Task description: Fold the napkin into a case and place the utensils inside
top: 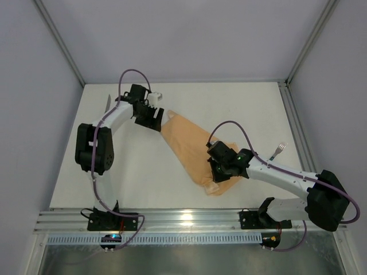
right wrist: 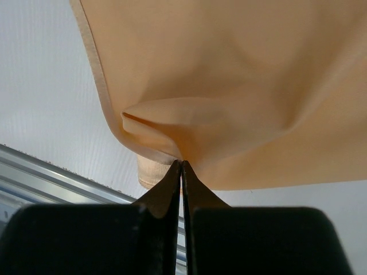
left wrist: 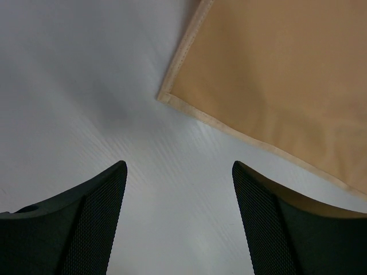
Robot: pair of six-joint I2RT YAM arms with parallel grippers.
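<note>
An orange napkin [top: 189,143] lies diagonally across the middle of the white table, crumpled at its front end. My right gripper is shut on that creased front hem. My left gripper [top: 157,119] hangs open beside the napkin's back-left end; in the left wrist view its fingers [left wrist: 80,223] stand apart, with a flat napkin corner [left wrist: 189,86] beyond them and nothing between.
A fork [top: 280,149] with a teal handle lies at the right, partly behind the right arm. A silver utensil [top: 108,103] lies at the back left. The table's front left is clear; a metal rail [top: 183,216] runs along the front edge.
</note>
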